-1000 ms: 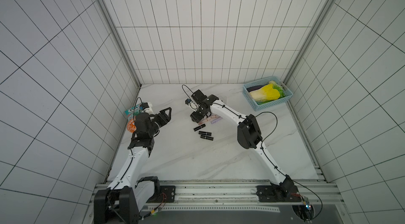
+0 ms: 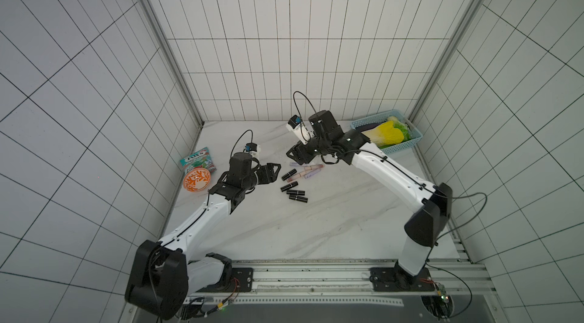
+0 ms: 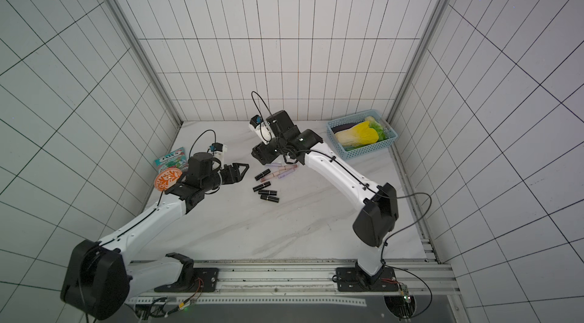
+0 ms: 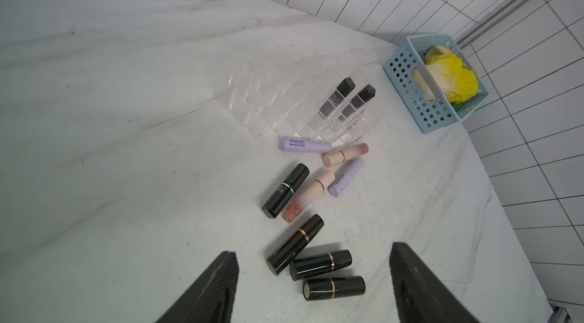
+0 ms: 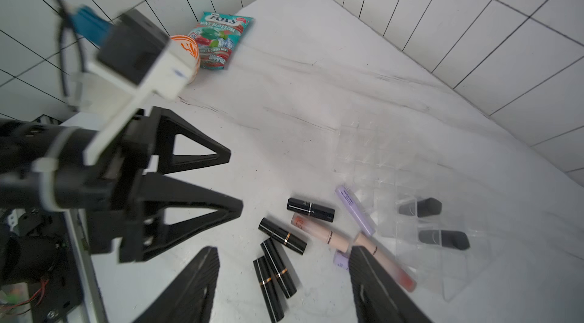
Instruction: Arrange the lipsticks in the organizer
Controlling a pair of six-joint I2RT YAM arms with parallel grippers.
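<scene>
Two dark lipsticks (image 4: pixel 343 95) stand in the clear organizer (image 4: pixel 258 95) at its right end, seen in the left wrist view. In front of it lie purple tubes (image 4: pixel 306 145), pink tubes (image 4: pixel 308 196), a black lipstick with a silver band (image 4: pixel 286 190) and several black lipsticks with gold bands (image 4: pixel 320 264), all flat on the table. My left gripper is open and empty, left of the loose lipsticks. My right gripper has its fingers apart, nothing between them, above the table by the organizer. From the top views my right arm hides most of the organizer.
A blue basket of vegetables (image 2: pixel 389 134) stands at the back right. On the left lie a candy bag (image 5: pixel 219 37) and an orange-patterned round item (image 2: pixel 196 180). The front and right parts of the table are clear.
My right arm has risen and swung back and to the right, uncovering the silver-banded black lipstick. My left gripper has moved right, closer to the lipsticks, still open.
</scene>
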